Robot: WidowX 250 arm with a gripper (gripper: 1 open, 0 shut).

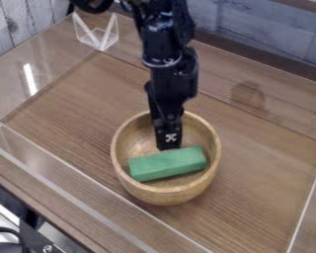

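Observation:
A green rectangular block (168,164) lies tilted inside a round wooden bowl (126,148) in the middle foreground. The black arm comes down from the top centre, and its gripper (166,126) is open above the back part of the bowl, behind the block, with nothing seen between its fingers. The lower fingertips are dark and partly hard to make out against the bowl.
A clear plastic container (98,32) stands at the back left. The wooden tabletop (260,158) is clear to the left and right of the bowl. Dark cables lie at the lower left edge.

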